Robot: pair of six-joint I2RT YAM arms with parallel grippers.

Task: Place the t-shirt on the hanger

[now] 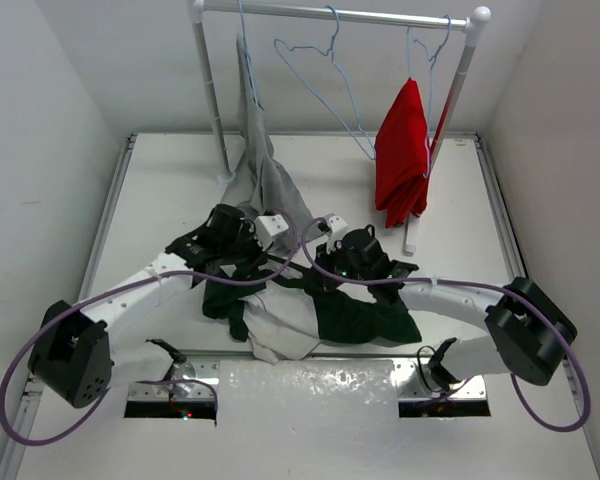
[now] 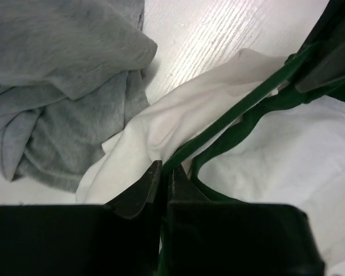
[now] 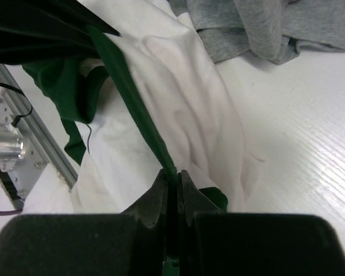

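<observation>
A t-shirt with a white body [image 1: 283,318] and green sleeves [image 1: 365,318] lies at the table's front. Its green neckband [image 2: 241,106] stretches taut between my two grippers. My left gripper is shut with the band running into its fingertips. At the other end, my right gripper is shut with the band entering between its tips. In the top view both grippers stand close together over the shirt, hiding part of the neck. An empty blue hanger [image 1: 320,97] hangs from the middle of the rail [image 1: 350,16].
A grey garment [image 1: 265,165] hangs at the left, its lower end reaching the table near my left gripper. A red garment [image 1: 402,155] hangs at the right. Purple cables loop past both arms. Behind the shirt, some white table [image 1: 330,190] is bare.
</observation>
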